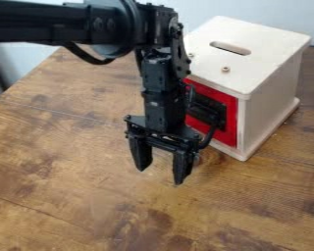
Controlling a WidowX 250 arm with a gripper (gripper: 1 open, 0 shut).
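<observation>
My black gripper (pixel 161 169) hangs pointing down over the wooden table, its two fingers apart with nothing visible between them. It is in front of a pale wooden box (pixel 265 93) with a slot and small knobs on top and a red front panel (pixel 219 100). The panel is partly hidden by my arm and a dark fitting on it.
The wooden table (pixel 68 186) is bare to the left and in front of the gripper. A white wall stands behind the table and box.
</observation>
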